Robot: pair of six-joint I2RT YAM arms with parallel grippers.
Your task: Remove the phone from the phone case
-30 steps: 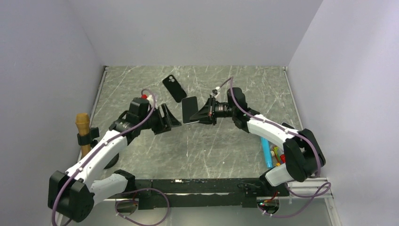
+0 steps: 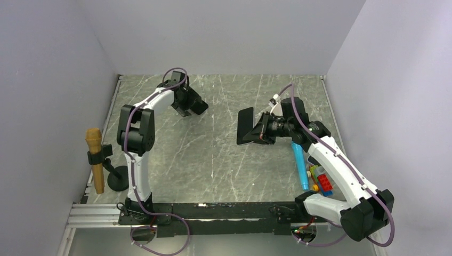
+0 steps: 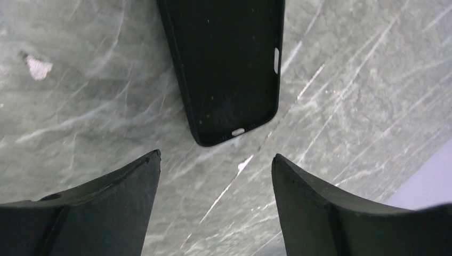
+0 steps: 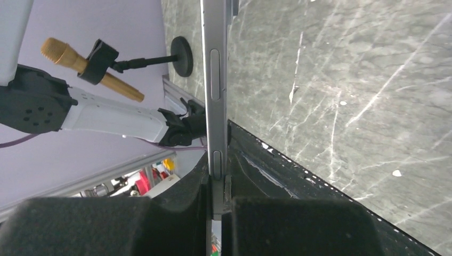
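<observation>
The phone (image 2: pixel 244 121) is out of its case, screen showing dark in the top view; my right gripper is shut on it, and in the right wrist view its silver side edge with buttons runs between the fingers. The black phone case (image 3: pixel 229 69) lies on the marble table, seen empty in the left wrist view. My left gripper hangs over it, open, the case's end just beyond its fingertips. In the top view the left arm partly hides the case (image 2: pixel 200 106).
A wooden microphone (image 2: pixel 95 160) on a black stand is at the left. A blue cylinder (image 2: pixel 299 165) and colourful toy pieces (image 2: pixel 322 181) lie at the right edge. The table's middle and front are clear. Walls close in at both sides and behind.
My left gripper has moved back and left, over the case. My right gripper has moved right with the phone, away from the left one.
</observation>
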